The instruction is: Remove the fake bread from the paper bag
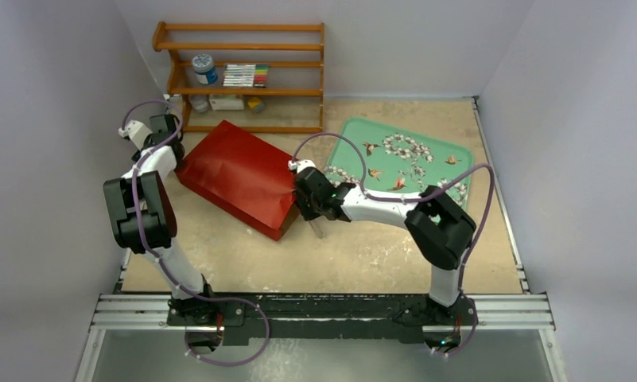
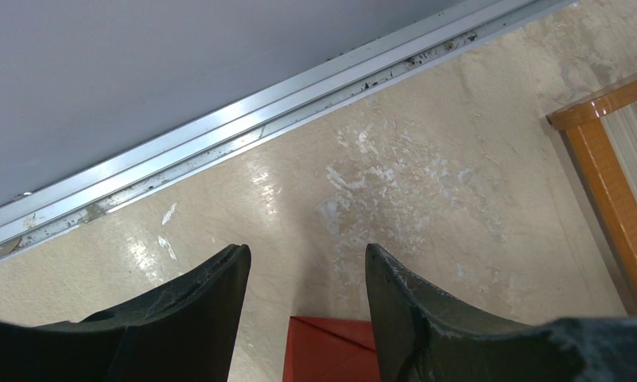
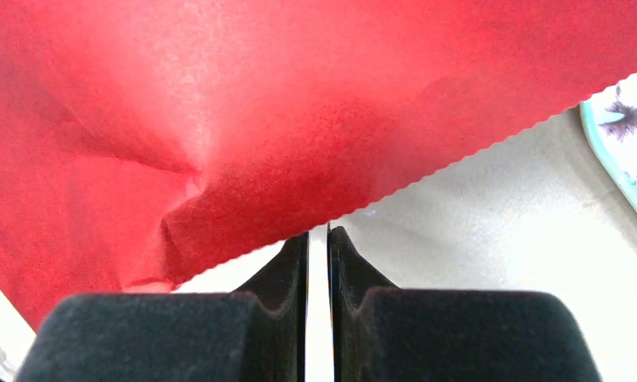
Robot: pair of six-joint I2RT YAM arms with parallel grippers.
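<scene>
The red paper bag [image 1: 239, 177] lies on its side across the left half of the table. No bread shows in any view; the bag's inside is hidden. My right gripper is at the bag's right end, shut on a pair of tongs, and the red paper [image 3: 299, 103] spreads above it, hiding their tips. At the bag's far left end, my left gripper stands part open, its fingers apart. A red corner of the bag shows low in the gap between them, not pinched.
A green flowered tray [image 1: 438, 143] lies to the right, partly behind the right arm. The wooden rack [image 1: 243, 91] stands at the back, near the bag's upper corner. The front middle of the table is bare.
</scene>
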